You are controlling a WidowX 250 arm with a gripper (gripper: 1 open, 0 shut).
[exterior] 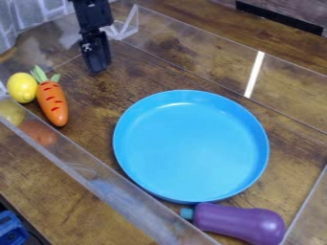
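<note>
At the top left my black gripper (pixel 98 57) hangs low over the wooden floor of a clear-walled tray, above the toy vegetables; how its fingers stand is too small and dark to tell. A yellow lemon (pixel 22 87) and an orange carrot (pixel 53 101) with a green top lie side by side at the left. A large light blue plate (pixel 190 145) fills the centre right, empty. A purple eggplant (pixel 239 222) lies at the bottom right, below the plate.
Clear plastic walls (pixel 102 187) border the area. A blue object (pixel 8 230) sits outside at the lower left corner. Bare wood lies between the gripper and the plate and along the upper right.
</note>
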